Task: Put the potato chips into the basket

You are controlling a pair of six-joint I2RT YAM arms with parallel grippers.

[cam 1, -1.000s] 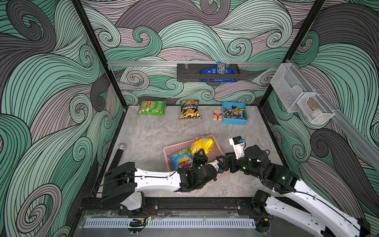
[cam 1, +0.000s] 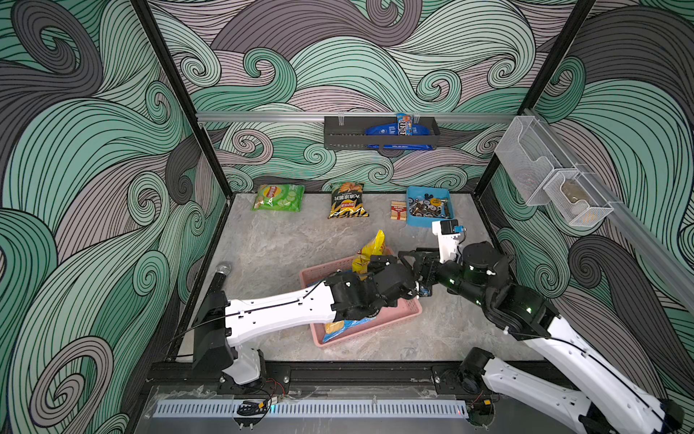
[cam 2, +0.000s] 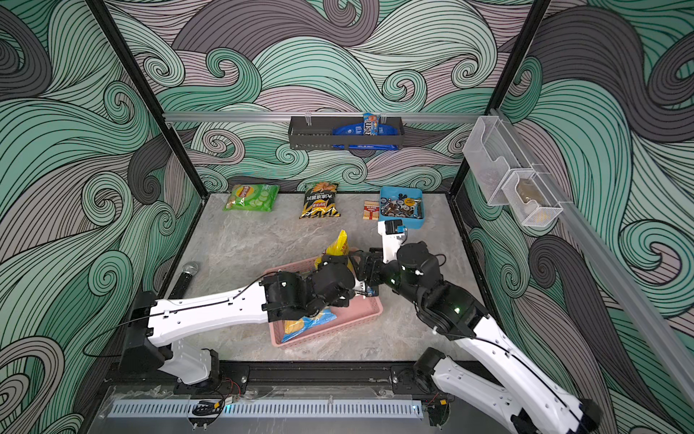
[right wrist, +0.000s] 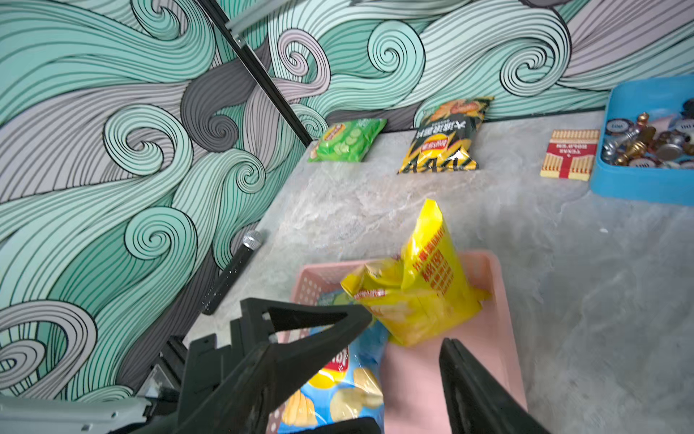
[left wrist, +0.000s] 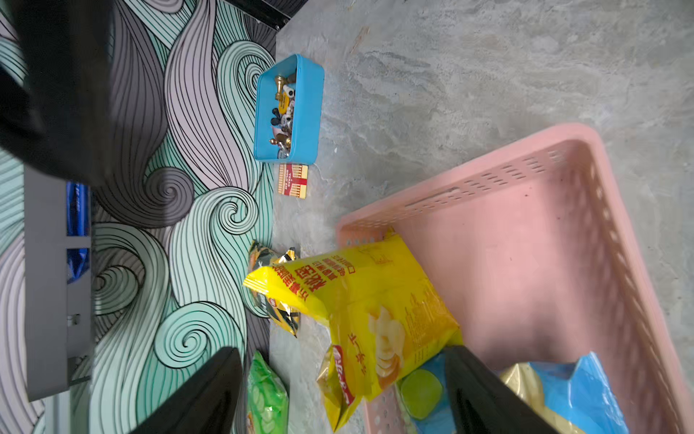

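The pink basket point(left wrist: 462, 191) holds a blue chip bag point(right wrist: 339, 390) and a yellow bag point(left wrist: 383, 318). The yellow one stands tilted at the basket's far side, its top sticking up above the rim. In the left wrist view my left gripper is open, its fingers spread wide with the yellow bag lying beyond them. My right gripper is open above the basket with nothing held. On the table's back part lie a green chip bag point(cam 1: 278, 197) and a black chip bag point(cam 1: 348, 200). From above, the arms hide part of the basket.
A blue tray of small parts point(cam 1: 429, 206) and a red-and-cream box point(cam 1: 398, 210) sit at the back right. A microphone point(right wrist: 231, 271) lies at the left edge. The two grippers are very close together over the basket. Bare table shows behind the basket.
Both arms have moved toward the back of the table. The yellow bag has gone from lying flatter to standing up at the basket's far side; the left arm now covers much of the blue bag.
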